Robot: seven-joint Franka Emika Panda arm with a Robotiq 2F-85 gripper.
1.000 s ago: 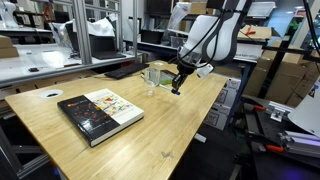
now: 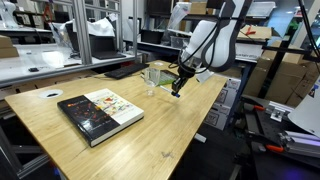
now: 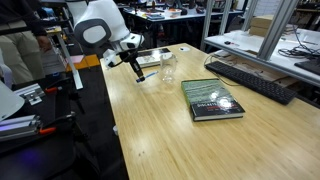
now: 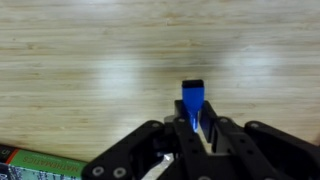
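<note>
My gripper is shut on a slim blue marker [image 4: 193, 97], whose dark end points away from the fingers. Bare light wood shows beneath it in the wrist view. In exterior view 1 the blue end hangs below the dark fingers, close over the table [image 2: 150, 140]; whether it touches the wood I cannot tell. The white arm [image 3: 105, 35] reaches over the table from the left in exterior view 2.
A clear glass jar [image 3: 167, 66] stands close to the gripper. Books [image 3: 212, 100] lie farther along the table, with a black keyboard [image 3: 250, 80] beyond. A green book [image 4: 45, 165] shows at the wrist view's lower left. Much of the near table is bare.
The arm has shifted only slightly. The gripper stays over almost the same spot with the blue marker, and the jar and books have not moved.
</note>
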